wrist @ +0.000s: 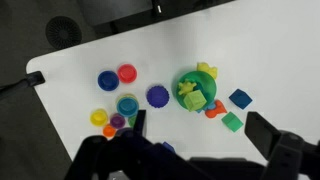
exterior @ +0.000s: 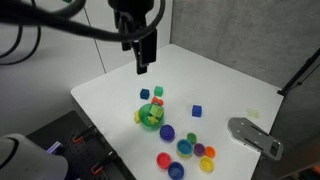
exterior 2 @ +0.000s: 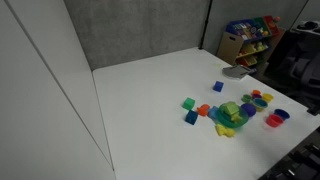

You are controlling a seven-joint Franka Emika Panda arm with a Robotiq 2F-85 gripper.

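Note:
My gripper hangs high above the white table, its two dark fingers spread wide apart and nothing visible between them. Below in the wrist view, a green bowl [wrist: 208, 84] holds a light green block [wrist: 195, 100] and a yellow piece [wrist: 186, 88]. A yellow toy [wrist: 207, 70] is at its edge, and a red toy [wrist: 213, 111] lies close by. Farther right are a blue block [wrist: 240, 98] and a green block [wrist: 232, 121]. Left of the bowl lies a dark purple round piece [wrist: 157, 96]. Another blue block [exterior: 197, 109] sits apart, toward the table's far side.
Several small coloured cups cluster to one side, among them a red cup [wrist: 127, 73] and a blue cup [wrist: 108, 80]. A grey metal object [exterior: 255, 135] lies near the table's edge. A rack of coloured bins [exterior 2: 245, 45] stands behind. Much of the white table [exterior 2: 140, 120] is clear.

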